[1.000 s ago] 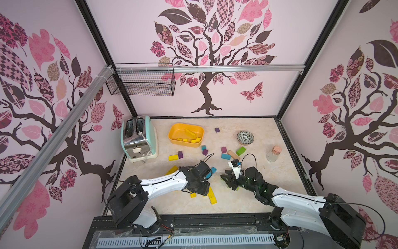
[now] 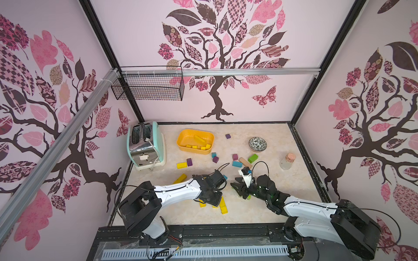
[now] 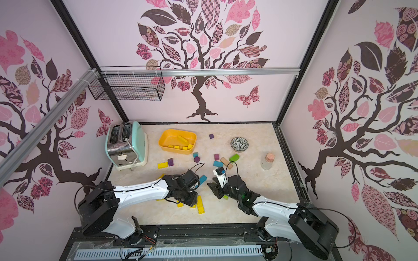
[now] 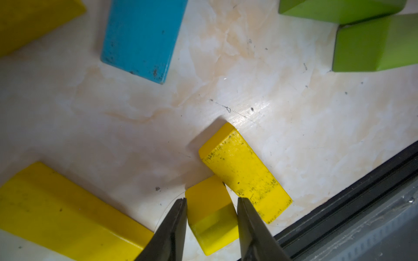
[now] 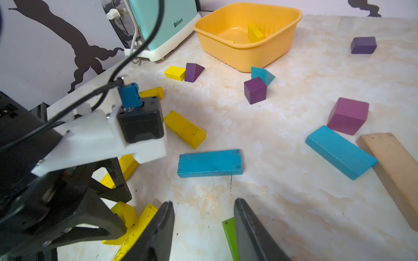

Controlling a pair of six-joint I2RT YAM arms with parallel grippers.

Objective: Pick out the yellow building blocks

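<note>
In the left wrist view, the fingers of my left gripper stand on either side of a small yellow block [image 4: 215, 230], close against it; whether they grip it is unclear. A second yellow block [image 4: 248, 171] touches that one. A longer yellow block [image 4: 69, 213] lies to the left, and another yellow block [image 4: 30, 19] is at the upper left corner. My right gripper is open over the table, a green block [image 5: 230, 235] partly hidden behind one finger. More yellow blocks [image 5: 185, 129] [image 5: 175, 73] lie farther back.
An orange bin [image 2: 195, 131] at the back holds several yellow blocks. Blue blocks [image 5: 210, 163] [image 5: 341, 152], purple blocks [image 5: 255, 90] and a tan block [image 5: 391, 174] are scattered around. A toaster [image 2: 145, 145], patterned bowl [image 2: 257, 144] and jar [image 2: 287, 161] stand near the edges.
My left arm has shifted a little to the right and forward toward the front yellow blocks. My right gripper has moved slightly left. The bin and the back blocks have not moved.
</note>
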